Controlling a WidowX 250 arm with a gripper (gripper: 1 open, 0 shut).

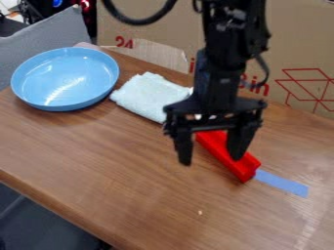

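A black robot arm reaches down from the top centre, its gripper [212, 148] open over the middle of the wooden table, the right finger in front of a red elongated block [239, 166]. Whether it touches the block I cannot tell. The block lies diagonally, with a strip of blue tape [284, 185] at its lower right end. Left of the gripper, a folded white cloth [141, 96] lies on the table, and a blue bowl [59, 76] stands at the upper left.
A cardboard backdrop [303, 63] with red markings closes off the back. A grey object [33, 42] is at the top left corner. The front of the table [131, 195] is clear, with its edge at the lower left.
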